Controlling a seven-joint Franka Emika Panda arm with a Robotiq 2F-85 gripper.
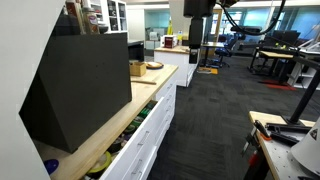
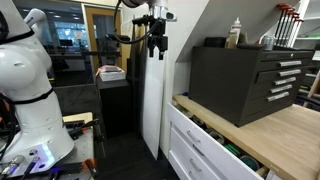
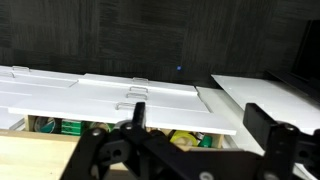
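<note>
My gripper is open, its black fingers wide apart with nothing between them. In exterior view 2 the gripper hangs high above the floor, in front of the white drawer fronts and clear of everything. Below it, the top drawer is pulled part way out from under the wooden counter. Green and yellow things lie inside, among them a yellow-green round item; most are too small to name. The wrist view looks down on drawer fronts with handles and on the open drawer's contents.
A dark metal cabinet with small drawers stands on the counter, with a bottle and other items on top. A brown box sits farther along the counter. Dark carpet lies clear before the drawers.
</note>
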